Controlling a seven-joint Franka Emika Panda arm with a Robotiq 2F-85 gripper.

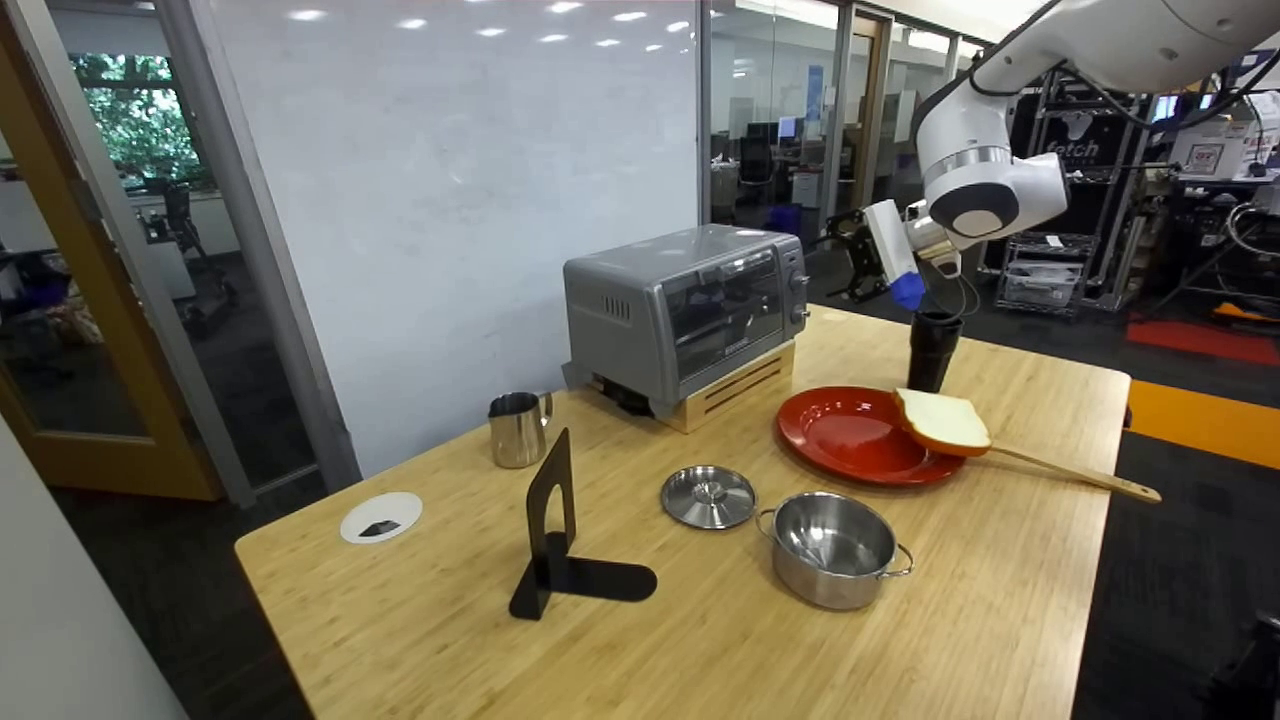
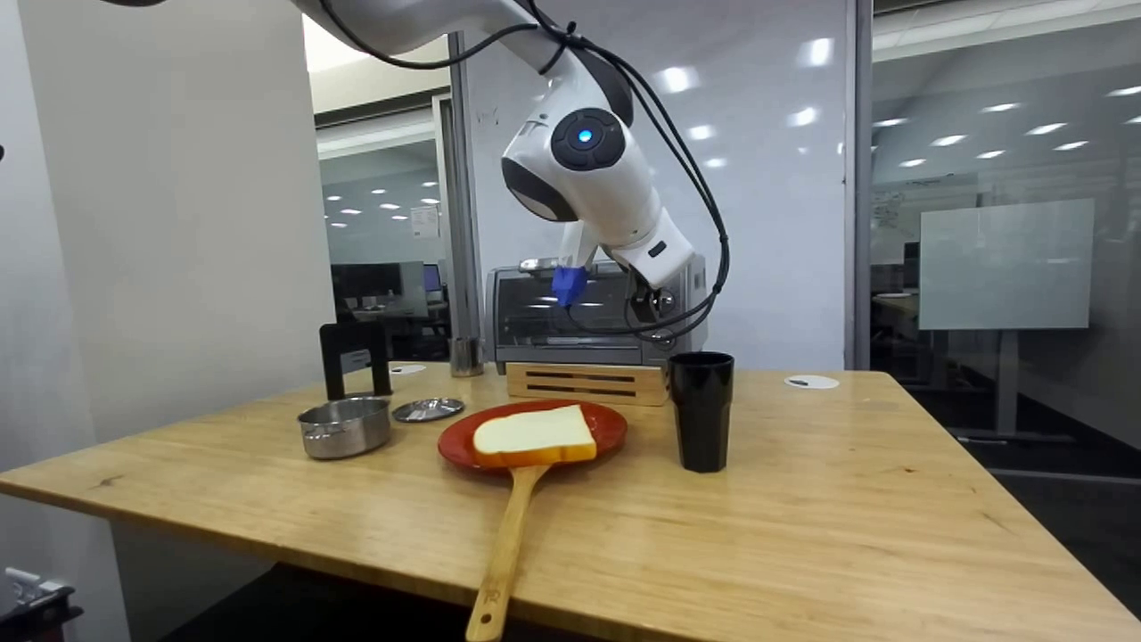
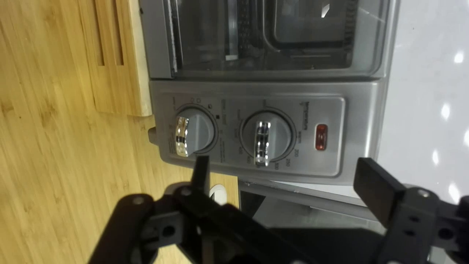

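Observation:
My gripper is open, its two black fingers wide apart with nothing between them. It hangs in front of the control panel of the grey toaster oven (image 1: 684, 314). In the wrist view two knobs show on that panel: a lower knob (image 3: 200, 130) near the wooden base and an upper knob (image 3: 274, 138), roughly in line with the gap between my fingers. A red indicator light (image 3: 321, 136) is beside the upper knob. The fingers look apart from the panel. The oven's glass door (image 1: 723, 310) is closed. In exterior view 2 the arm hides part of the oven front.
A black cup (image 2: 701, 412) stands upright near the oven's knob end. A red plate (image 1: 840, 432) holds a bread slice (image 1: 944, 420) with a wooden-handled spatula (image 1: 1086, 474). A pot (image 1: 831, 564), lid (image 1: 708, 497), metal pitcher (image 1: 517, 430) and black bookend (image 1: 554, 528) stand farther off.

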